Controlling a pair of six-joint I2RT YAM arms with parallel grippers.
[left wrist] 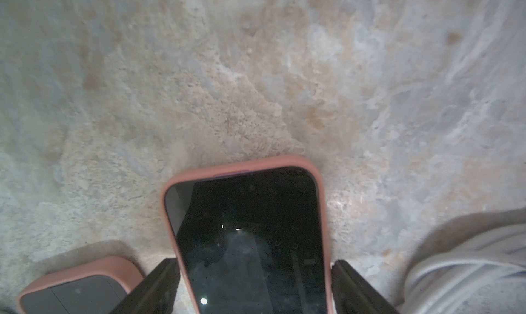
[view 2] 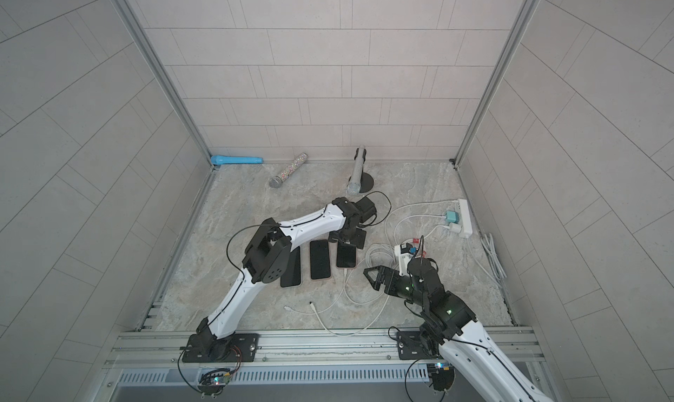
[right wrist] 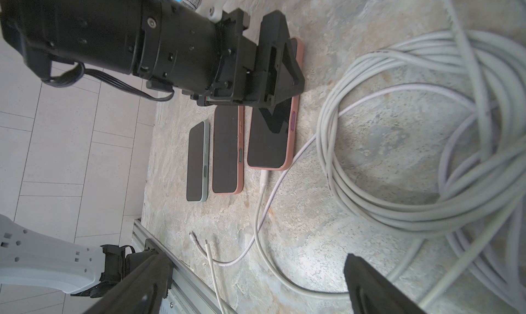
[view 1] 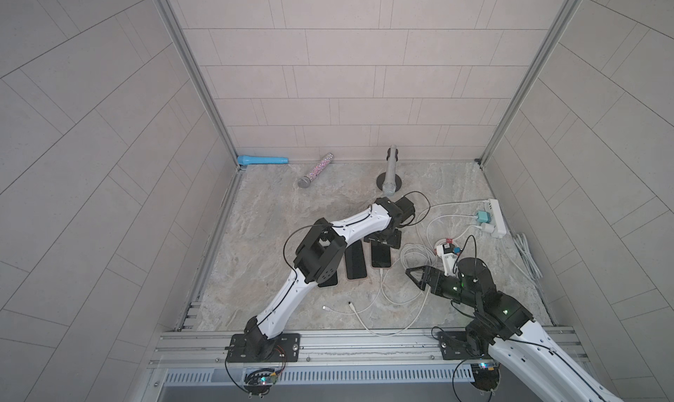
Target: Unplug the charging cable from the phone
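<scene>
The rightmost phone [right wrist: 271, 133], black-screened in a pink case, lies flat, with the white charging cable [right wrist: 264, 178] plugged into its near end. Over this phone's far part stands my left gripper, open, its dark fingers [left wrist: 156, 286] at either side of the case. Whether they touch it, I cannot tell. In the top left view the same phone [view 1: 380, 256] shows below the left arm. My right gripper is open and empty, above the table to the right of the phones and short of the cable coil; the top right view also shows this gripper [view 2: 372, 275].
Two more phones, one pink-cased [right wrist: 227, 149] and one grey-green [right wrist: 197, 160], lie to the left. A cable coil [right wrist: 383, 215] sits at right, near the power strip [view 1: 496, 218]. Loose cable ends [view 1: 351, 304] lie in front; microphones [view 1: 319, 170] stay by the back wall.
</scene>
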